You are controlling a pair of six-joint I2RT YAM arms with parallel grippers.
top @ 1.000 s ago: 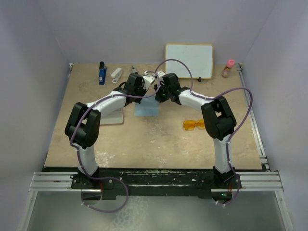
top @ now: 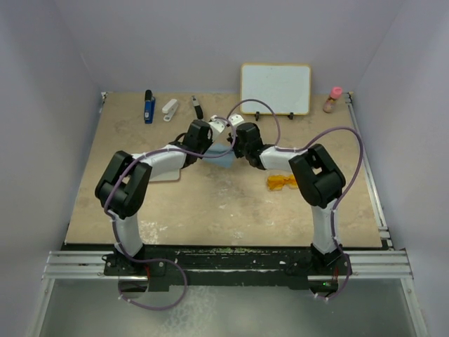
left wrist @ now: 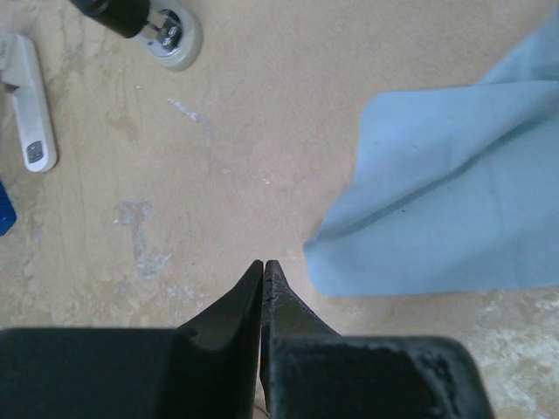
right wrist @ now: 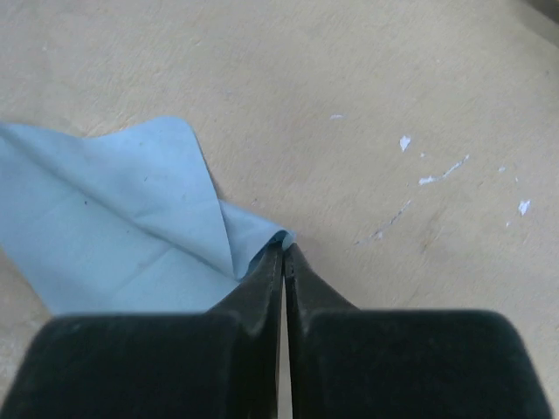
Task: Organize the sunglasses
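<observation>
A light blue cloth lies on the table between the two arms, with a fold across it. My right gripper is shut on a raised corner of the cloth. In the left wrist view, my left gripper is shut just beside the cloth's edge, and nothing shows between its fingertips. Orange sunglasses rest on the table near the right forearm. The cloth's far part is partly hidden by the grippers in the top view.
A white flat object lies under the left arm. At the back are a blue stapler-like item, a white one, a dark-handled tool, a whiteboard and a pink-capped bottle. The front of the table is clear.
Both grippers have moved toward the table's front. The far side of the cloth, flat one second ago, has come forward and now lies folded; its near edge has turned aslant, its left end shifted back and to the right.
</observation>
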